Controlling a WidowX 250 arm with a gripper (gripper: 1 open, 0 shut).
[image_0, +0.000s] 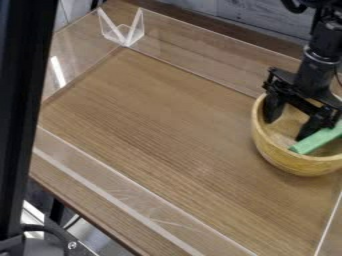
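At the right of the camera view a wooden bowl (278, 155) holds a green elongated object (318, 138). My black gripper (291, 115) reaches down from the upper right into the bowl, its fingers open and spread over the left and middle of the bowl's inside. I cannot see anything held between them.
A bare wooden table (147, 130) fills most of the view, with clear room left of the bowl. A clear plastic angular piece (123, 32) sits at the back left. Dark frame parts line the left edge.
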